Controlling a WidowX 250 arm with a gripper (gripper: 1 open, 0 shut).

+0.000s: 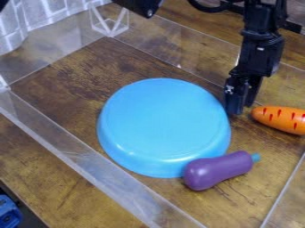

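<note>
A black robot gripper (244,89) hangs from the top right, its tips low just left of an orange toy carrot (279,118) with dark marks. Whether its fingers are apart or closed is hard to tell. A large blue round object (161,125) fills the middle. A purple toy eggplant (217,172) with a blue-green stem lies at its lower right.
Clear transparent walls (84,154) border the wooden floor (66,80). Bare floor lies at the upper left and lower right. A small blue object (7,212) is at the bottom left corner, outside the wall.
</note>
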